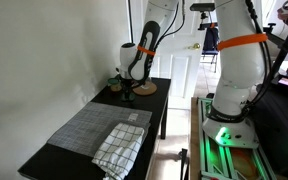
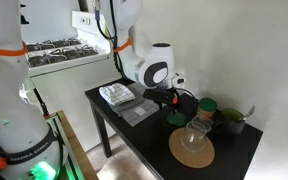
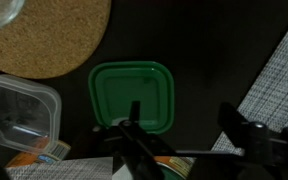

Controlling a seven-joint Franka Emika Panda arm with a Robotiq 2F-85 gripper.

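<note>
A green square lid (image 3: 132, 97) with rounded corners lies flat on the dark table in the wrist view. My gripper has its dark fingers spread apart, with no object visible between them; one finger overlaps the lid's lower part in that view. In exterior view 2 the lid (image 2: 176, 118) shows beneath the gripper, whose fingertips are too small to make out. A clear plastic container (image 3: 20, 110) stands beside the lid, and a second view of the container (image 2: 197, 133) places it on the cork mat's edge.
The round cork mat (image 2: 191, 148) occupies the table's near end. By the wall are a green-topped jar (image 2: 208, 106) and a dark pot (image 2: 232, 121) with a utensil. A grey mat (image 1: 99, 128) and folded checked cloth (image 1: 119, 150) cover the other end.
</note>
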